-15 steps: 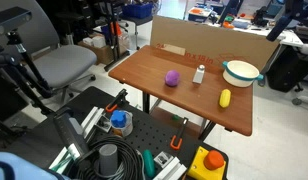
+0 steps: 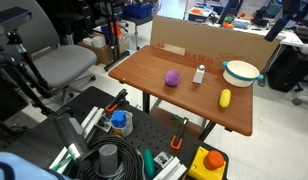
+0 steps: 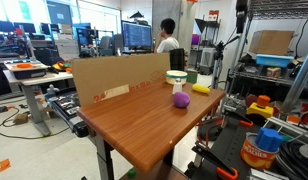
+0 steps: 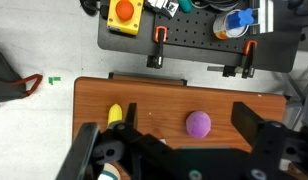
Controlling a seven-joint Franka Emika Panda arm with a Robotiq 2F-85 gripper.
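Observation:
A brown wooden table [image 2: 144, 72] carries a round purple object [image 2: 172, 77], a small white bottle [image 2: 199, 74], a yellow elongated object [image 2: 225, 98] and a white pot with a teal rim [image 2: 241, 74]. From above, in the wrist view, the yellow object [image 4: 115, 114] lies toward the left and the purple one [image 4: 198, 124] toward the right. My gripper is open high above the table, its dark fingers spread wide with nothing held between them. They hide part of the tabletop, including most of the bottle and pot.
A dark work surface beside the table bears a blue-topped container [image 2: 119, 120], coiled black cable [image 2: 114, 158] and a yellow box with a red button [image 2: 207, 162]. Clamps line its edge. A cardboard panel [image 3: 114, 80] stands along the table's back edge. The table's left half is clear.

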